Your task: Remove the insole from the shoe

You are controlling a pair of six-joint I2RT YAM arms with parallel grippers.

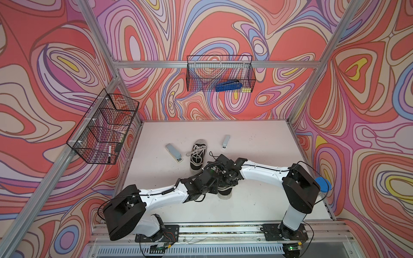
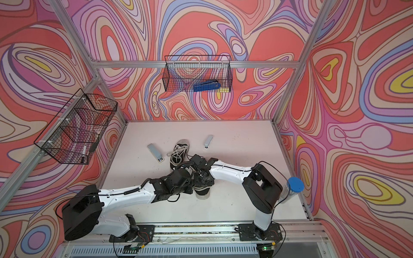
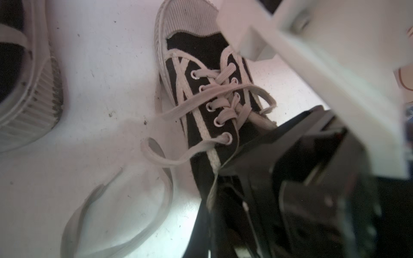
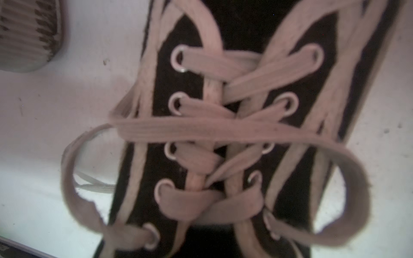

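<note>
A black shoe with a pale ribbed toe cap (image 1: 224, 196) lies near the table's front, its toe toward the back. Both arms reach over its heel half, the left gripper (image 1: 213, 177) from the left and the right gripper (image 1: 223, 174) from the right, close together. The left wrist view shows its loosened laces (image 3: 219, 92), with dark gripper parts covering the opening. From the right wrist camera, the laced front (image 4: 215, 197) fills the picture without any fingers showing. No insole can be seen. The left gripper is shut and the right gripper is open.
A second laced black shoe (image 1: 198, 154) lies just behind, toe toward the back. Two grey-blue objects, one at left (image 1: 173, 152) and one at right (image 1: 226, 141), lie on the table (image 1: 266, 146). The table's right side is mostly clear. Wire baskets hang on the frame.
</note>
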